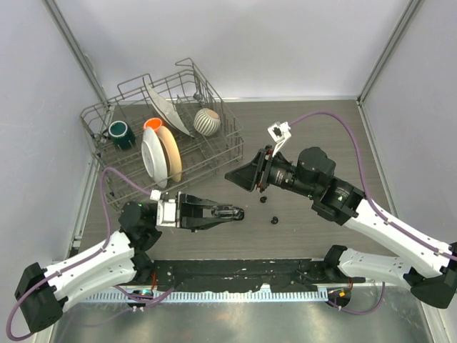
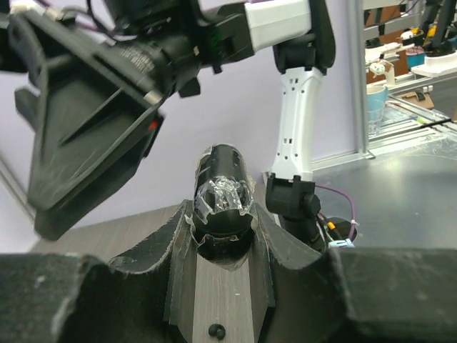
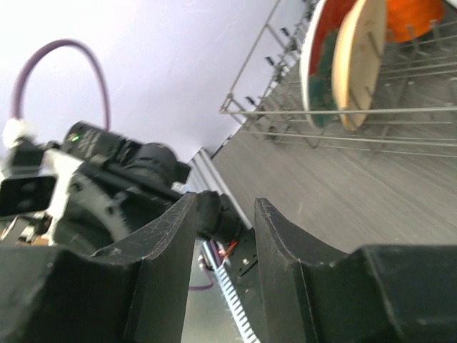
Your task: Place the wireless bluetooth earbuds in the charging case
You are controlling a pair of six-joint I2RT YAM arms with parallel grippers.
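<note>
My left gripper (image 1: 226,213) is shut on the glossy black charging case (image 2: 221,200), which looks wrapped in clear film. In the left wrist view it stands between the fingertips. My right gripper (image 1: 239,174) is raised above and beyond it, apart from the case, its fingertips parted with nothing visible between them. Two small black earbuds lie on the grey table, one (image 1: 263,199) below the right arm, the other (image 1: 274,220) a little nearer the front.
A wire dish rack (image 1: 203,157) with plates, an orange item and cups fills the back left. The table is clear at the back right. Walls enclose the sides and back.
</note>
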